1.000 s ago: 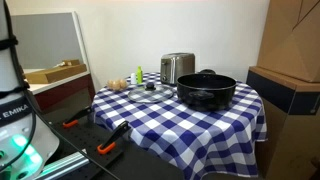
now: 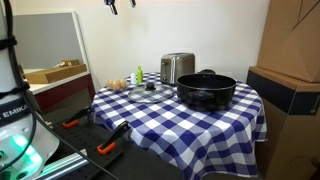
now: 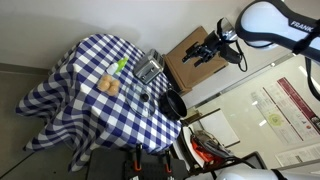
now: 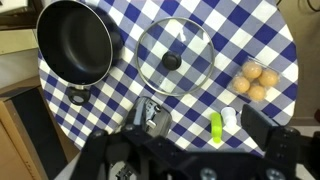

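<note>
High above the table, my gripper [image 2: 121, 6] shows at the top edge of exterior view 1, its fingers apart and nothing between them. The wrist view looks down past it onto a black pot [image 4: 75, 45] at upper left and a clear lid [image 4: 197, 42] with a black knob [image 4: 172, 61]. The lid lies on the cloth beside the pot, which is uncovered and looks empty. Several brown eggs [image 4: 258, 78] sit in a clear holder at right. A green bottle [image 4: 216, 127] and a small white item [image 4: 229, 116] lie low in that view, near the toaster [image 4: 147, 115].
A blue-and-white checked cloth [image 2: 175, 125] covers the table. Tall cardboard boxes [image 2: 288, 110] stand to the right in exterior view 1. Bare cloth lies in front of the lid and pot.
The table objects have not moved.
</note>
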